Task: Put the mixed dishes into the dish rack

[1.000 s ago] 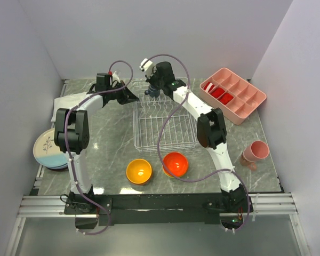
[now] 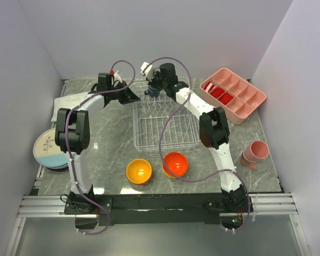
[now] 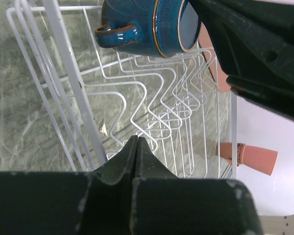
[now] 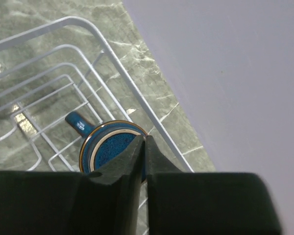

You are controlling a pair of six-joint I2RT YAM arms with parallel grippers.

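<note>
A blue mug (image 2: 152, 92) with a handle stands upside down at the back of the white wire dish rack (image 2: 165, 146). My left gripper is shut, nothing between its fingers, at the rack's left rail just below the mug (image 3: 142, 27). My right gripper is above the mug (image 4: 110, 152); its fingertips are slightly apart, with nothing between them. An orange bowl (image 2: 176, 162), a yellow bowl (image 2: 138, 170), stacked plates (image 2: 45, 144) and pink cups (image 2: 256, 150) stand outside the rack.
A pink compartment tray (image 2: 245, 106) with red items sits at the back right. A white cloth (image 2: 61, 104) lies at the left. The rack's front half is empty. Walls enclose the table at back and sides.
My right arm has shifted slightly right, showing more of the mug in the top view. The left arm is nearly unchanged.
</note>
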